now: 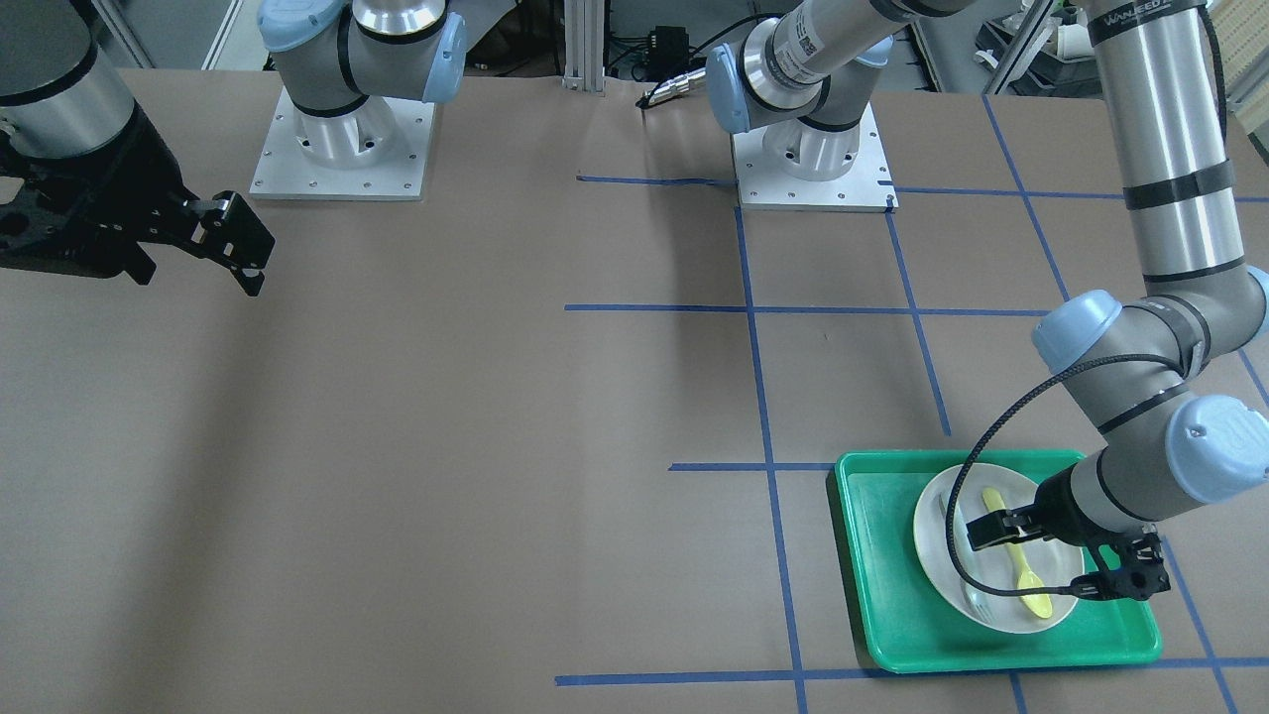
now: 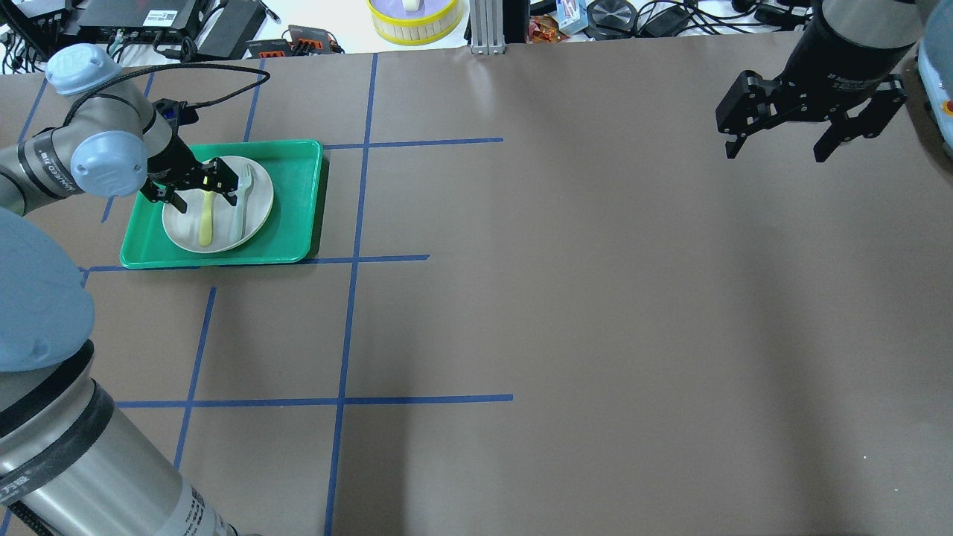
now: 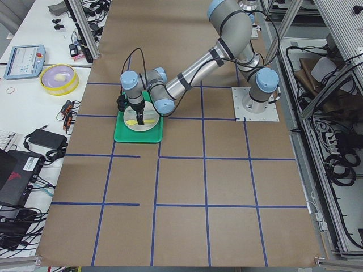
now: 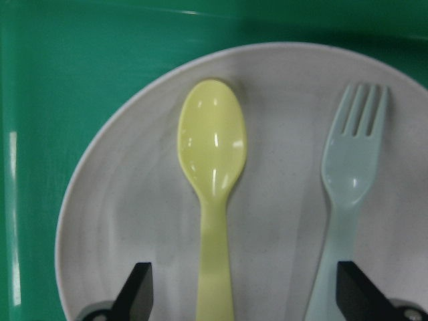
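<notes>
A white plate (image 4: pixel 267 100) lies in a green tray (image 1: pixel 877 631), holding a yellow spoon (image 4: pixel 212 147) and a pale mint fork (image 4: pixel 348 174), roughly side by side. My gripper is low over the plate with its fingertips apart, one left of the spoon's handle, the other over the fork's handle. The spoon handle lies between them, with no visible grip on it. In the top view the wrist hides part of the plate's far side.
Other robot arms stand around the table, one black gripper (image 2: pixel 777 125) at the top right of the top view. The taped tabletop (image 2: pixel 581 313) is otherwise clear.
</notes>
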